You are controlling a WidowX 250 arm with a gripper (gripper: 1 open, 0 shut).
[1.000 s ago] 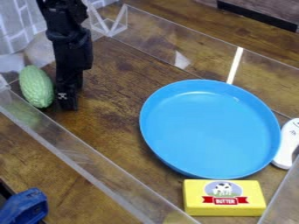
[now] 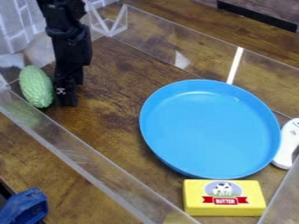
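Observation:
My black gripper (image 2: 66, 90) hangs down at the upper left, its tips low over the wooden surface, just right of a green bumpy vegetable (image 2: 35, 87) that looks like a cucumber or bitter melon. The fingers are dark and their gap is hard to make out; nothing clearly shows between them. A blue round plate (image 2: 208, 129) lies at the right of centre. A yellow butter box (image 2: 225, 206) sits below the plate.
Clear plastic walls (image 2: 111, 182) border the work area. A white object (image 2: 286, 144) lies right of the plate, and a blue object (image 2: 21, 209) at the lower left. The wood between gripper and plate is clear.

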